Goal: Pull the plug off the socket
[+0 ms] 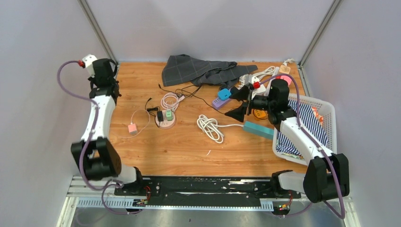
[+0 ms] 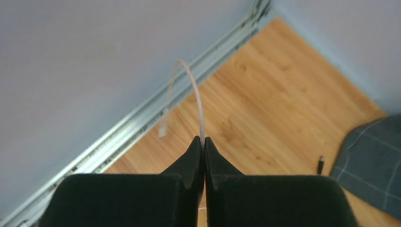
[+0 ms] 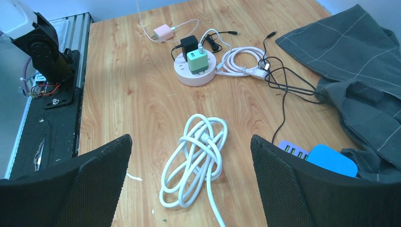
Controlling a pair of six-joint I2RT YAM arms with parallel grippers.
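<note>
The round pinkish-white socket [image 3: 196, 78] stands on the table with a black adapter [image 3: 188, 46] and a green plug [image 3: 197, 61] on it. A white cable runs into the green plug. Apart from the socket, a pink plug [image 3: 163, 32] lies on the wood with its cable attached. Over the table's far left side, my left gripper is shut on a thin pale cable [image 2: 198, 101], which arches above the fingertips to a loose end. My right gripper is open and empty, above the table's right half near a blue block [image 3: 332, 161].
A coiled white cable [image 1: 210, 127] leads to a teal strip [image 1: 258, 130]. Dark cloth [image 1: 198, 69] covers the back, with black cables before it. A white basket [image 1: 329, 111] stands at the right. The front middle of the table is mostly clear.
</note>
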